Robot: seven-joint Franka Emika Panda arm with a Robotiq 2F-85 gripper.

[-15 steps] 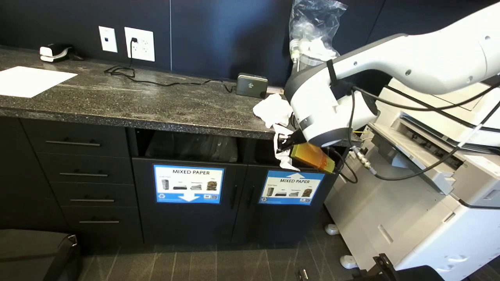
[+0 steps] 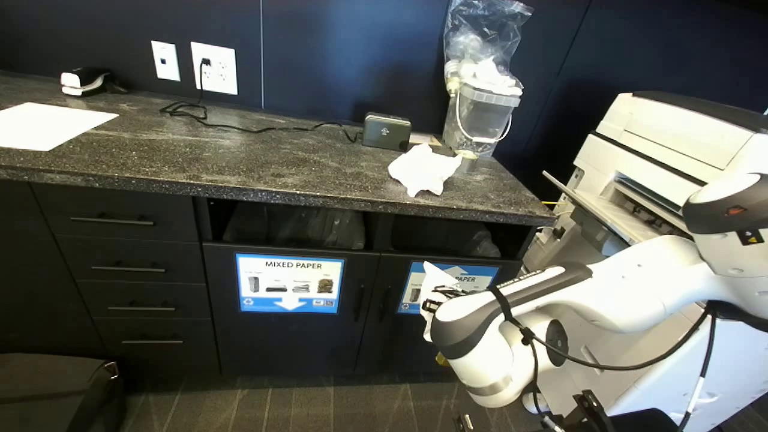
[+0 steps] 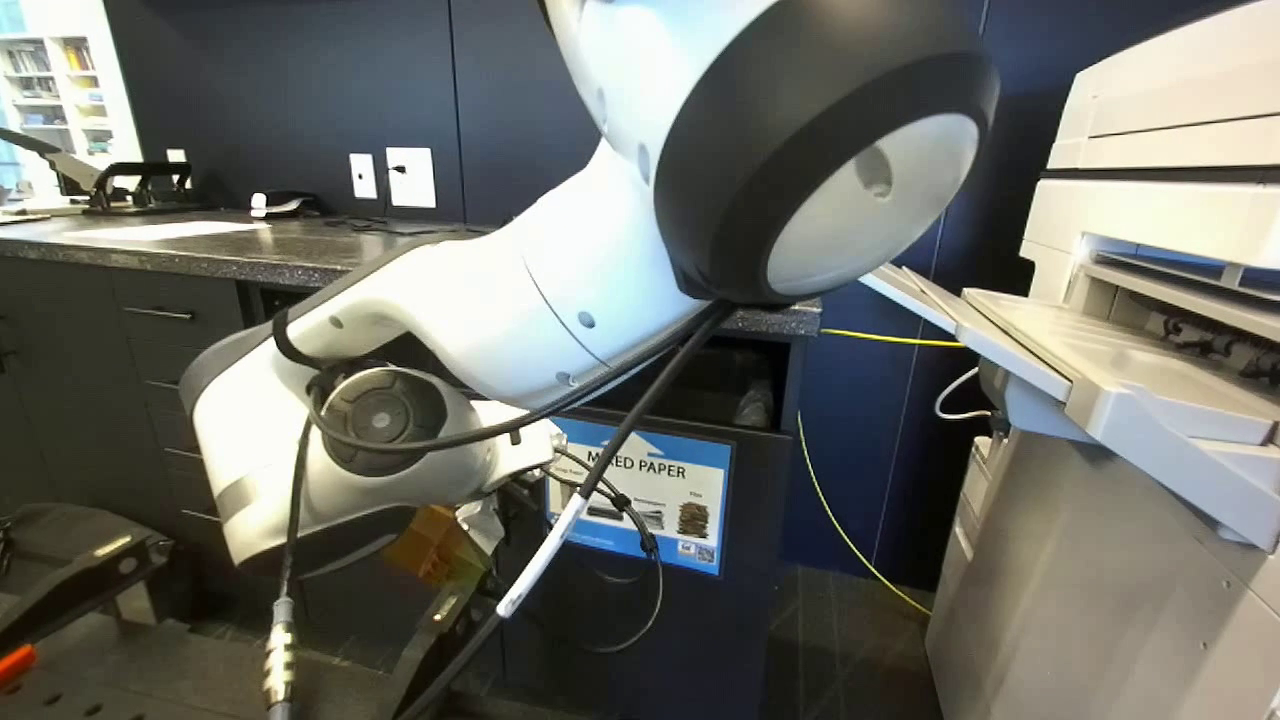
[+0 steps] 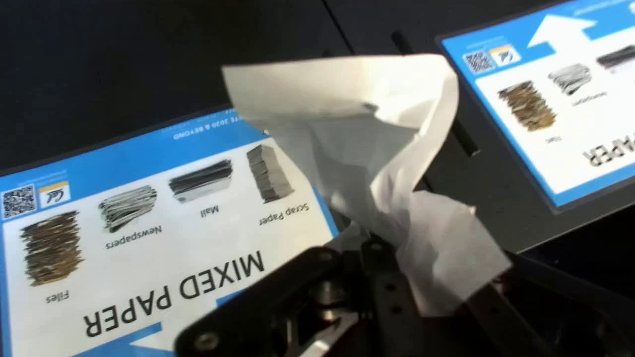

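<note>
A crumpled white paper (image 4: 351, 143) is pinched in my gripper, its loose ends spreading above and to the right of the fingers in the wrist view. In exterior view 1 the gripper (image 2: 434, 302) hangs in front of the cabinet's right door, below the counter edge, with part of the paper (image 2: 435, 278) showing at its tip. A second crumpled paper (image 2: 425, 170) rests on the counter (image 2: 302, 165) near its right end. Both cabinet doors carry "Mixed Paper" signs; the left sign (image 2: 290, 284) is clear, and the arm covers part of the right sign (image 2: 461, 273).
Open slots sit above the doors: the left slot (image 2: 295, 224) and the right slot (image 2: 446, 236). On the counter stand a small dark box (image 2: 386, 132) and a clear bucket (image 2: 479, 119). A printer (image 2: 662, 151) is at the right. A flat sheet (image 2: 50, 125) lies far left.
My arm has swung down from beside the counter edge to the front of the right door, carrying its paper along. The crumpled paper on the counter stays in place.
</note>
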